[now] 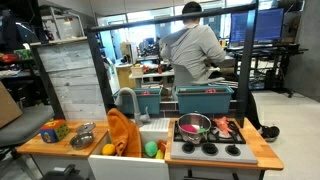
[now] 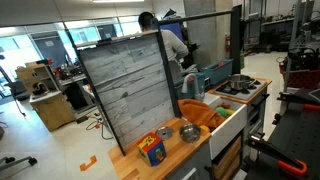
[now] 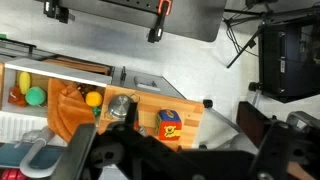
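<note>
In the wrist view my gripper hangs open over the counter, its dark fingers apart and no object held. Below it sits a red, blue and yellow box (image 3: 169, 124) on the wooden counter. A shiny metal bowl (image 3: 119, 105) lies to the box's left, partly covered by one finger. An orange cloth (image 3: 74, 108) drapes over the sink edge, beside an orange fruit (image 3: 94, 99). Inside the sink are a green item (image 3: 36, 96) and other colourful toy foods. On the stove at right stands a pot (image 1: 194, 125) with something pink in it.
A faucet (image 1: 130, 100) and a white drying rack (image 1: 155, 126) stand behind the sink. Teal bins (image 1: 204, 99) line the back beneath a dark frame. A whitewashed wood panel (image 2: 130, 82) rises behind the counter's box end. Bare counter (image 1: 45, 147) shows near the box.
</note>
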